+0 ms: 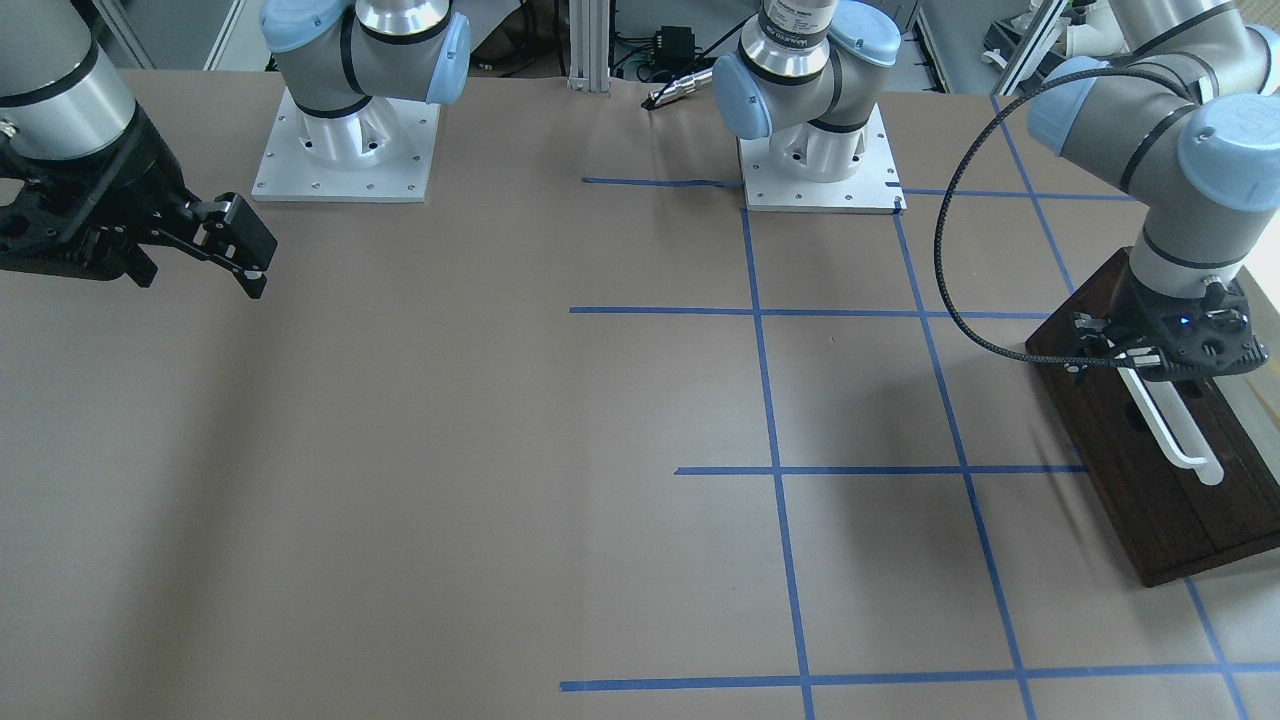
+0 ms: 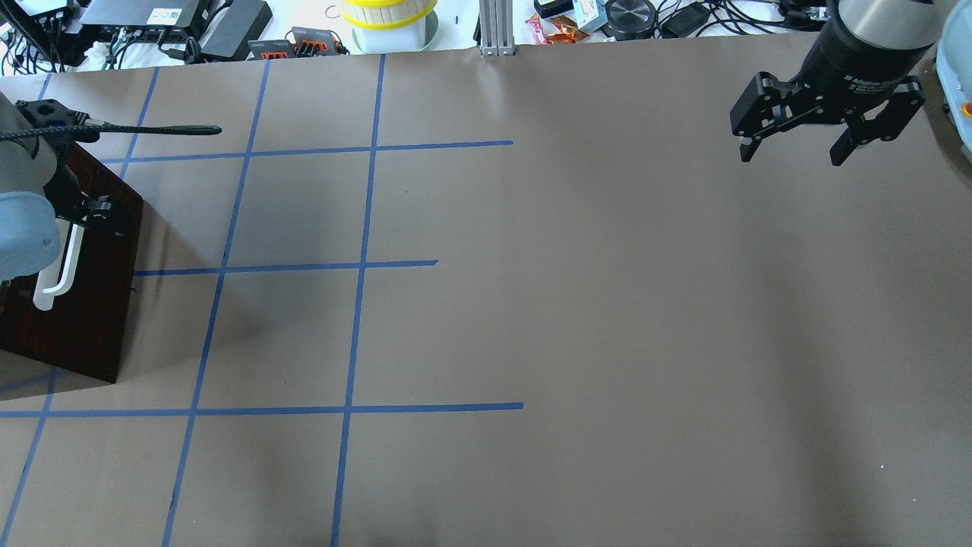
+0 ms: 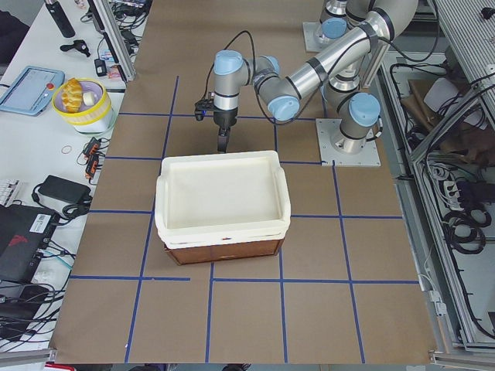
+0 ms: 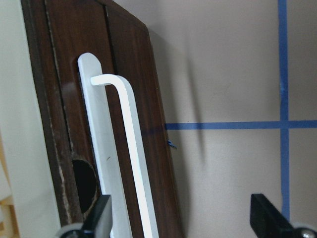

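Observation:
A dark wooden box (image 1: pixel 1128 504) with a pale tray top (image 3: pixel 220 197) lies on the taped table. Its side bears a white U-shaped handle (image 4: pixel 133 148) on a white strip, beside a dark round hole (image 4: pixel 84 183). My gripper is over that side at the handle's end; in the wrist view its fingers stand wide apart, one over the box near the handle, the other over bare table, with nothing held between them. In the front and top views the gripper body partly hides the handle.
A second arm's black gripper (image 2: pixel 825 128) hangs at the far side, away from the box. Other arm bases (image 1: pixel 768 186) stand at the table's back. The middle of the table (image 2: pixel 592 319) is clear.

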